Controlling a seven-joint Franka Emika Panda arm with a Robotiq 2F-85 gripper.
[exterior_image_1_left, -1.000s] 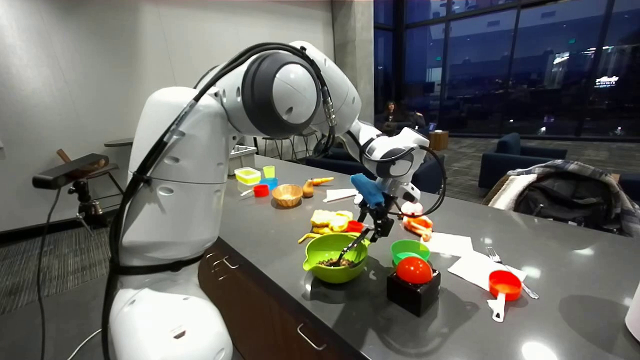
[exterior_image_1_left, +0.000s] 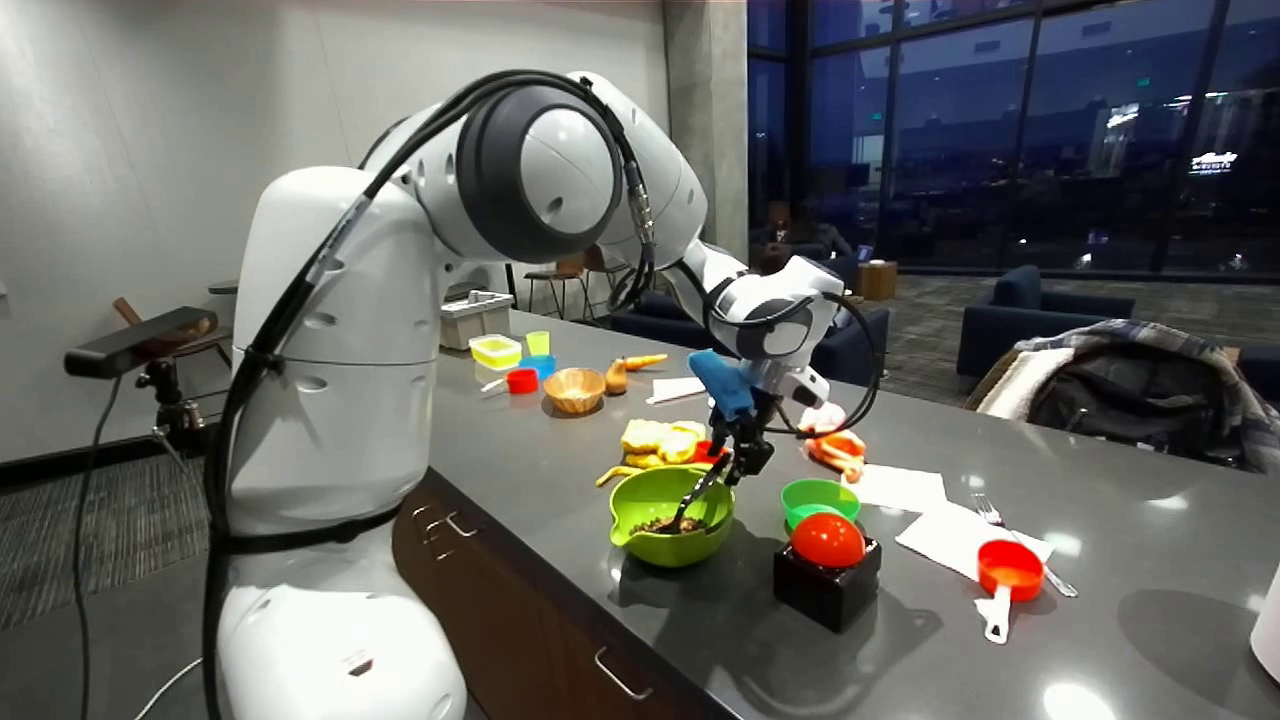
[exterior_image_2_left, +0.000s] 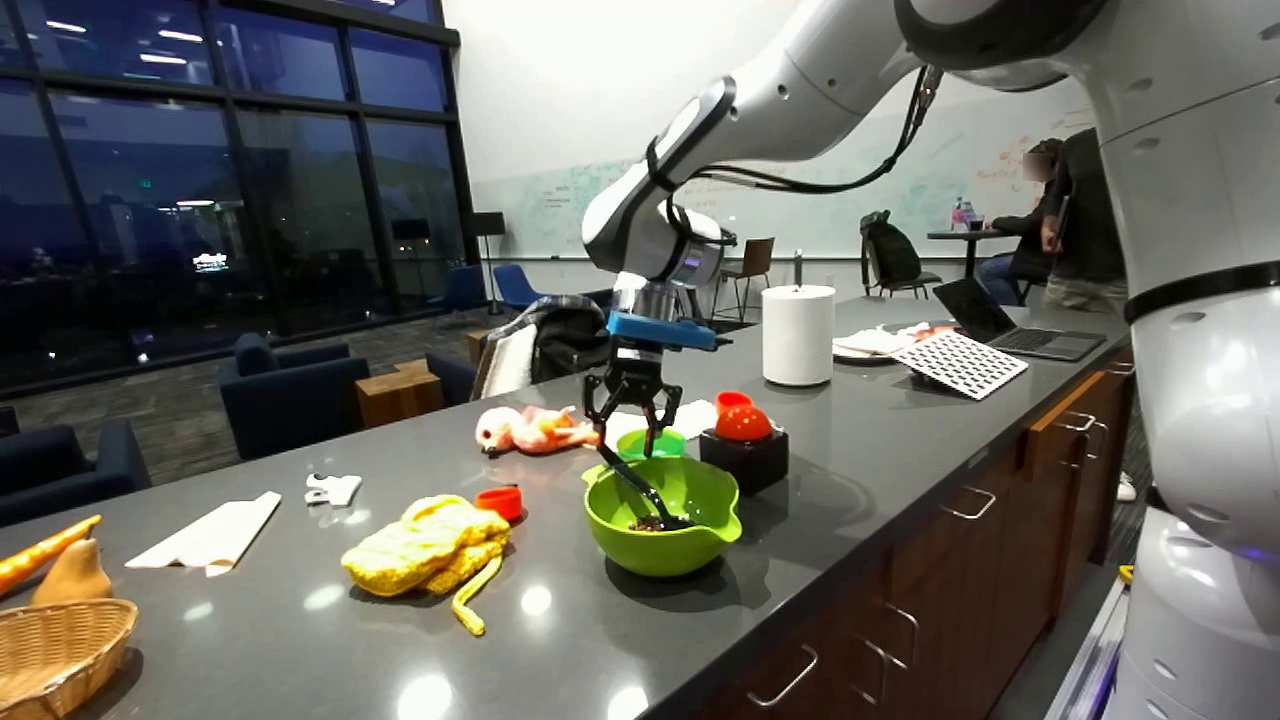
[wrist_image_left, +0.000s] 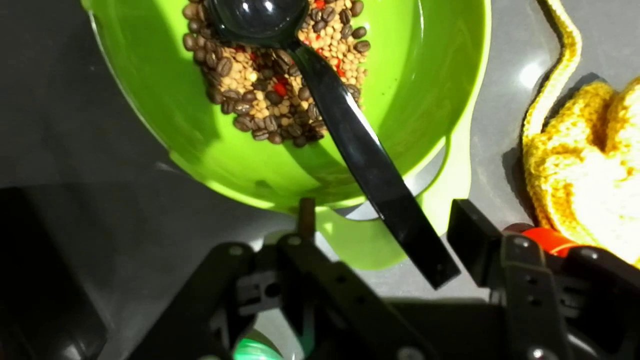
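A black spoon (wrist_image_left: 360, 144) leans in the green bowl (wrist_image_left: 174, 138), its scoop lying on a mix of coffee beans (wrist_image_left: 270, 123), pale grains and red bits. The spoon's handle crosses the rim above the bowl's grip and ends between my gripper's fingers. My gripper is open, with one finger (wrist_image_left: 474, 240) close to the handle's end and the other well off to the left. In the second exterior view the gripper (exterior_image_2_left: 624, 438) hangs over the bowl's far side, a finger on either side of the handle.
Close to the bowl are a yellow knitted toy (exterior_image_2_left: 426, 546), a red cup (exterior_image_2_left: 499, 503), a green cup (exterior_image_1_left: 821, 498) and a black box with a red dome (exterior_image_1_left: 828, 576). A pink-orange toy (exterior_image_2_left: 534, 430) lies farther back. Bare counter lies along the front edge.
The arm and gripper have shifted slightly left and lower in the first exterior view. The bowl sits marginally farther right, with the spoon still leaning in it.
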